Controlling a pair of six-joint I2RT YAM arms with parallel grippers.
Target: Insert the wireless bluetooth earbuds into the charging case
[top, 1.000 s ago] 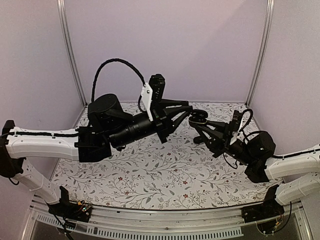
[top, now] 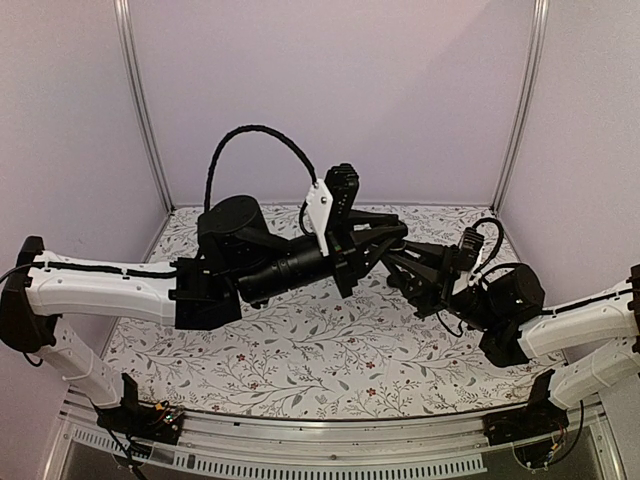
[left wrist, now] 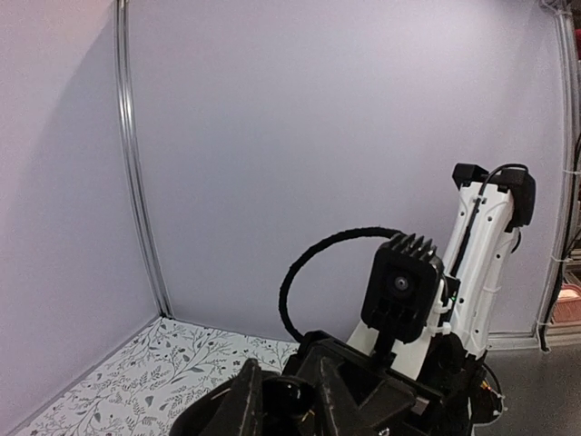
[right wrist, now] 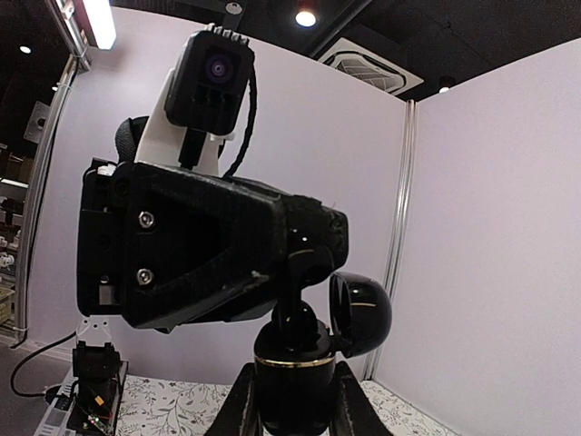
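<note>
The black charging case (right wrist: 292, 391), with a gold line round its rim, stands upright in the right wrist view. My right gripper is shut on its body. Its round lid (right wrist: 361, 313) is open to the right. A small dark earbud (right wrist: 292, 325) appears at the case's mouth, below the fingertips of my left gripper (top: 398, 230), which is shut on it. How deep the earbud sits cannot be told. In the top view the left fingers hide most of the case. The left wrist view shows glossy black between the left fingers.
Both grippers meet above the middle of the flower-patterned table (top: 300, 360), very close together. The front of the table is clear. Pale walls (top: 330, 100) stand at the back and sides.
My left gripper has moved right onto the top of the case. The right gripper and case have shifted slightly left; the case is now largely covered.
</note>
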